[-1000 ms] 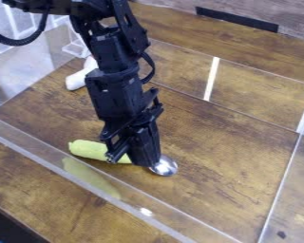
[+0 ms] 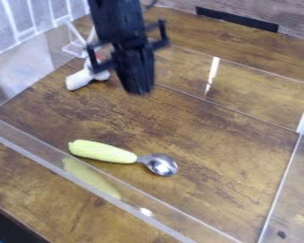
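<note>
My black gripper (image 2: 136,76) hangs blurred at the top middle, raised above the table; its fingers are closed. Below it, a spoon (image 2: 160,165) with a pale yellow handle (image 2: 102,150) and silver head lies on the wooden table, well apart from the gripper.
A white object (image 2: 83,80) lies at the back left, near a white rack at the edge. Clear panels border the wooden surface (image 2: 231,142) at front and right, which is otherwise clear.
My gripper has risen from down over the spoon to the top of the view. The spoon lies where it was.
</note>
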